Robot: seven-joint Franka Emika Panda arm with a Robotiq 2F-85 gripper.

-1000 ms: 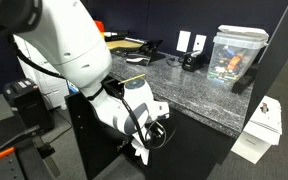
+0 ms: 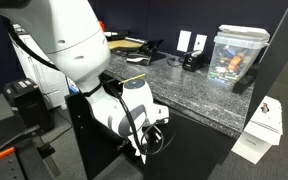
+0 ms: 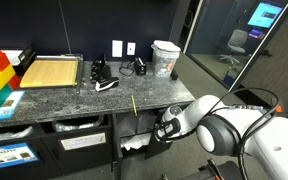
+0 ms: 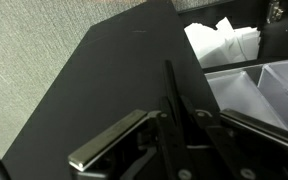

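Low in front of the counter, my gripper is shut, with a thin dark piece (image 4: pixel 171 80) rising between its fingers in the wrist view. Whether that piece belongs to the panel beneath is hard to tell. A broad black panel (image 4: pixel 109 70) fills the middle of the wrist view. Behind it to the right lies a clear divided tray (image 4: pixel 239 92), with crumpled white paper (image 4: pixel 224 43) beyond. From outside, the arm (image 2: pixel 79 55) reaches down to the dark cabinet front (image 2: pixel 189 145), and its hand hides most of the contact.
Above is the granite counter (image 2: pixel 194 90), bearing a clear tub (image 2: pixel 234 55) and a black device (image 3: pixel 104 77). A yellow stick (image 3: pixel 134 103) shows at its front edge. Open cabinet compartments (image 3: pixel 79 125) lie left of the hand. Grey carpet (image 4: pixel 29 60) is bare beside the panel.
The arm and hand have shifted slightly to the left in exterior view 1. Counter items stay where they were.
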